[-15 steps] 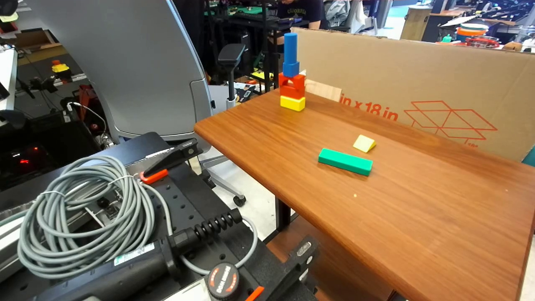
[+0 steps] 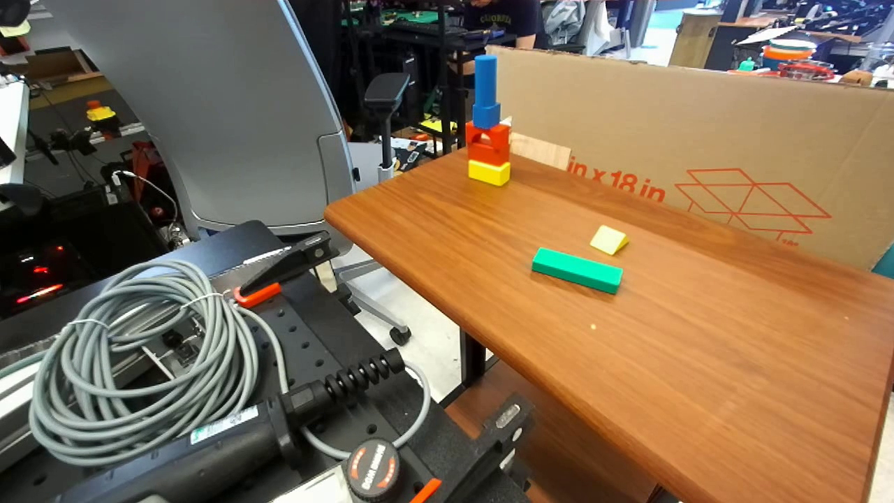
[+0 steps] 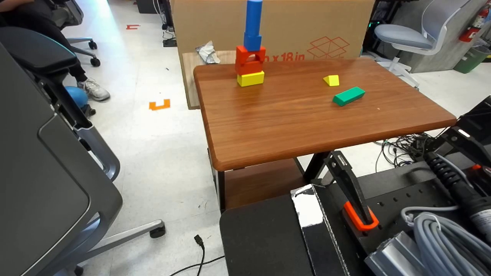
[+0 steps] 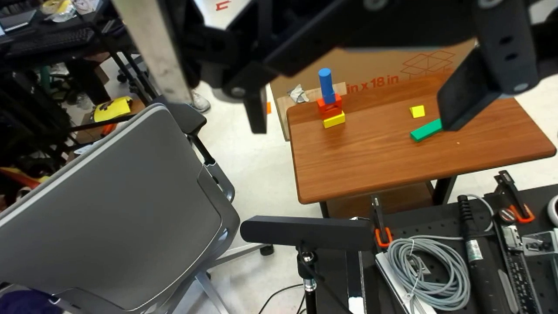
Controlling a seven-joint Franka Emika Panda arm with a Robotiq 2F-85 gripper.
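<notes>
A stack stands near the table's back left corner: a yellow block [image 2: 488,172] at the bottom, red pieces [image 2: 488,144] with an arch-shaped gap above it, and blue pieces [image 3: 253,23] topped by a tall cylinder. Farther right on the tabletop lie a long green block [image 2: 577,270] and a small yellow wedge [image 2: 609,239], apart from each other. In the wrist view my gripper is open, its dark fingers [image 4: 465,99] spread wide with nothing held. It hangs well away from the table, and one finger hides the green block's end there. Neither exterior view shows it.
The wooden table [image 3: 285,119] is mostly bare. Behind it stands a cardboard sheet [image 2: 712,142]. A grey chair [image 4: 130,209] is at the left. In front, a black bench carries coiled grey cable [image 2: 151,360] and clamps; a camera on a stand [image 4: 308,233] rises beside it.
</notes>
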